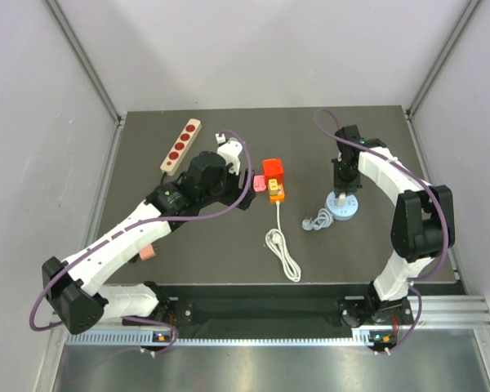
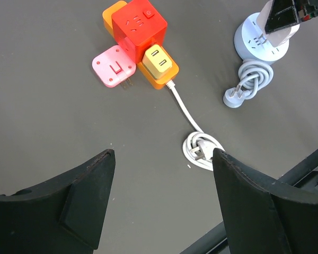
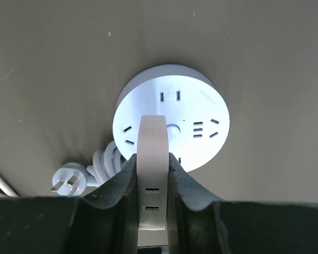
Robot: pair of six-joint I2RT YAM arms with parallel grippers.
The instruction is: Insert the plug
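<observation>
My right gripper is shut on a white plug adapter, held over the round white power socket; in the left wrist view the adapter [image 2: 280,34] has prongs pointing toward the socket [image 2: 246,39], and whether they touch cannot be told. My left gripper hangs open over the table with nothing between its fingers, left of the orange and red socket blocks [image 2: 140,26].
A pink adapter [image 2: 114,66], a coiled white cable [image 2: 193,140] and another coiled cord with plug [image 2: 254,79] lie nearby. A long power strip [image 1: 180,147] lies back left. The table's middle front is partly taken up by the coiled white cable.
</observation>
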